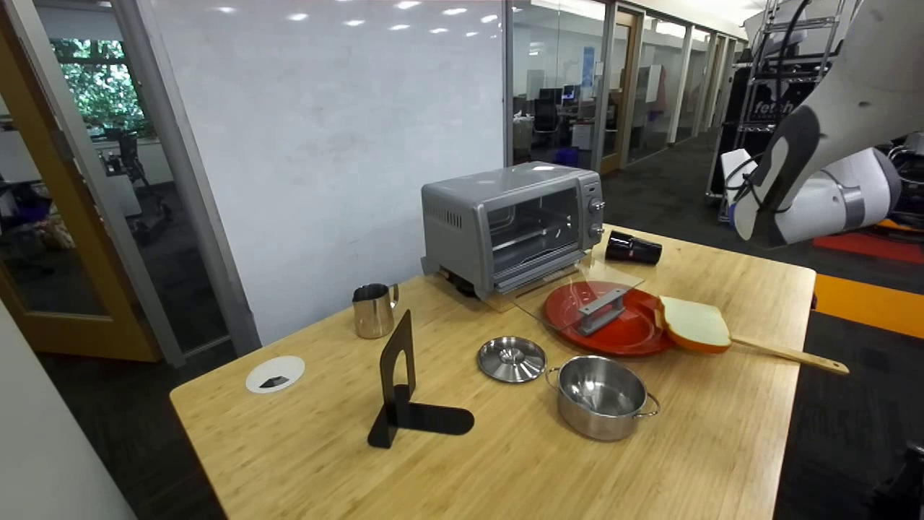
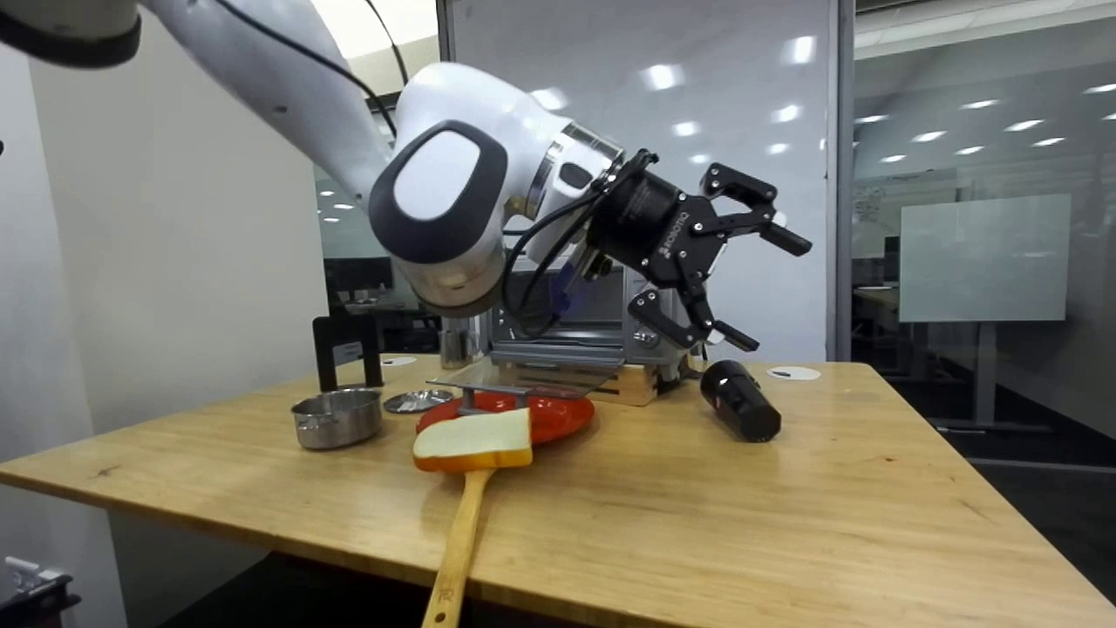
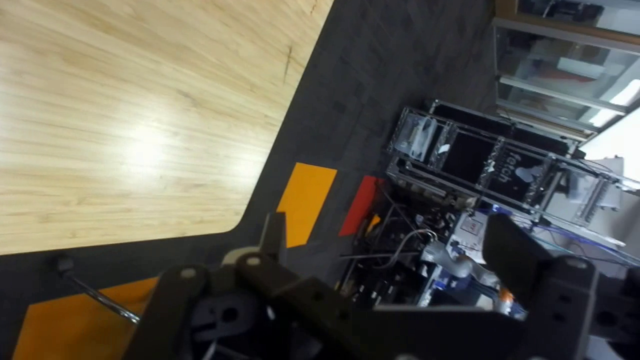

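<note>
High above the table's right part, my gripper (image 2: 772,291) stands open in exterior view 2, its two black fingers (image 2: 785,239) well apart and nothing between them. The wrist view shows the same wide gap, with my gripper facing past the table corner toward the floor. A slice of bread (image 1: 695,323) lies on a wooden-handled spatula (image 1: 784,354) at the edge of a red plate (image 1: 637,341). The toaster oven (image 1: 528,234) has its glass door (image 1: 554,299) lowered over part of that plate. In exterior view 1 the gripper's fingers are hidden behind the arm.
A steel pot (image 1: 598,407), its lid (image 1: 511,360), a steel pitcher (image 1: 373,312) and a black bookend (image 1: 433,417) occupy the table's left and middle. A black cup (image 2: 740,399) lies on its side below the gripper. In exterior view 2 the table's front right part (image 2: 837,502) is clear.
</note>
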